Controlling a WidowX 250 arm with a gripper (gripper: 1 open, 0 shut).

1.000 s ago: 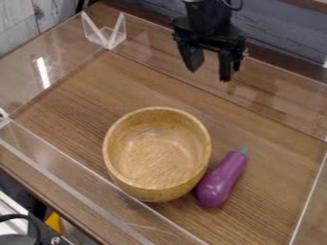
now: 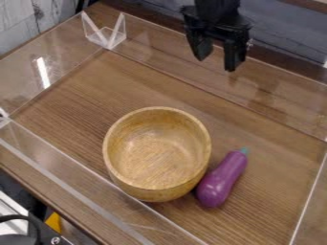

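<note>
My black gripper (image 2: 215, 52) hangs open over the back of the wooden surface, at the top centre, with nothing seen between its fingers. A purple eggplant (image 2: 224, 177) lies at the lower right. Just left of it sits a round yellow bowl (image 2: 156, 182), which looks empty.
A small clear plastic holder (image 2: 106, 29) stands at the back left. The middle and left of the wooden surface (image 2: 90, 96) are clear, with raised edges at the back and sides. A dark cable loops at the bottom left corner.
My gripper has moved up in the view, toward the back, and slightly right. The bowl and the eggplant have stayed in place.
</note>
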